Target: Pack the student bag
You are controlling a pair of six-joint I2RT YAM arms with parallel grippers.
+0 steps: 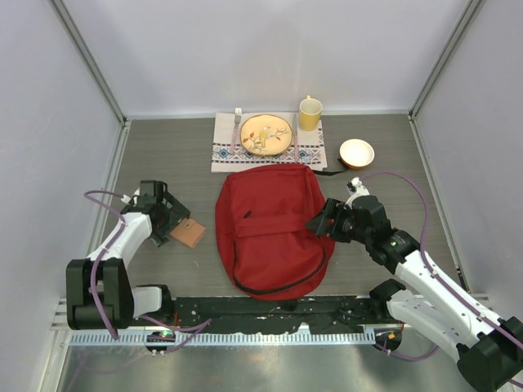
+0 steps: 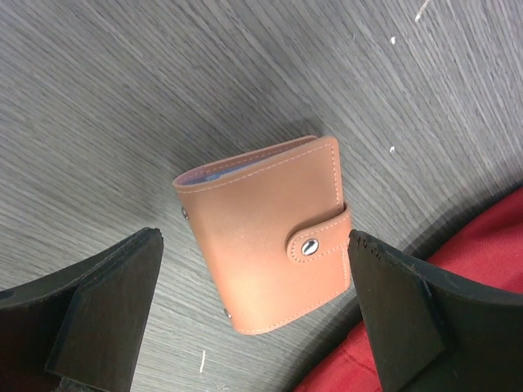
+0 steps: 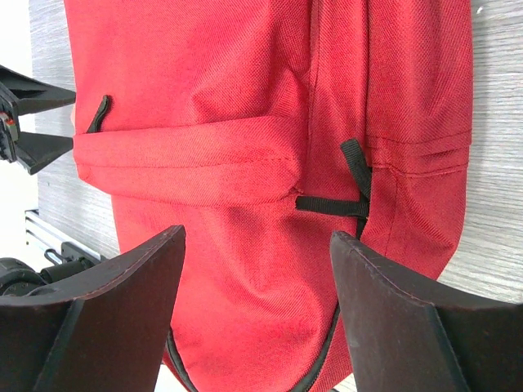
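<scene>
The red bag lies flat in the middle of the table, its upper flap folded in a band across it. To its left rests a tan leather wallet-like case with a snap strap, flat on the table. My left gripper is open above the case, which shows between its spread fingers but apart from them. In the right wrist view, my right gripper hangs open over the right part of the bag, holding nothing. Bag cloth shows below its fingers.
At the back lie a patterned placemat with a plate, fork and yellow mug. A small white bowl stands at back right. A black strap lies loose on the bag.
</scene>
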